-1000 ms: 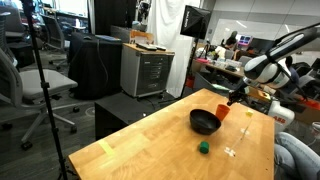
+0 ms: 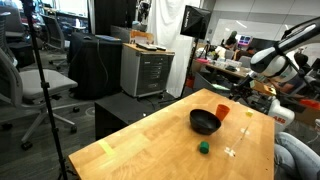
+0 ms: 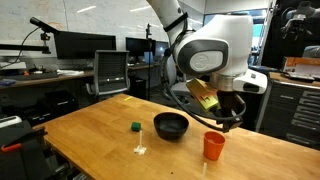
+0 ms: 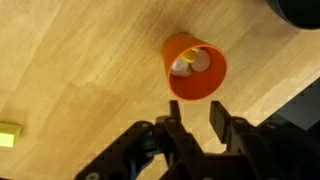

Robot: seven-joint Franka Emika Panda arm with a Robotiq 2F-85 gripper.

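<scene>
An orange cup [image 3: 213,148] stands upright on the wooden table [image 2: 140,148]. Looking down in the wrist view, I see small pale and yellowish items [image 4: 181,66] inside the cup, too unclear to name. My gripper is above the table close to the cup, its two fingers apart near the rim. Nothing shows between them, so it is open. In exterior view 2 the gripper's tips sit just above and to the right of the cup's rim, partly lost against the dark background.
Beside the cup is a black bowl [image 3: 171,127]. A green block [image 3: 136,126] and a small white item [image 3: 140,148] lie to the left of it. A yellow block [image 4: 9,134] shows at the wrist view's left edge. The table's far left portion in exterior view 2 is bare.
The arm and gripper have shifted slightly up and to the right in exterior view 1, away from the cup. Cup, bowl and green block look unmoved.
</scene>
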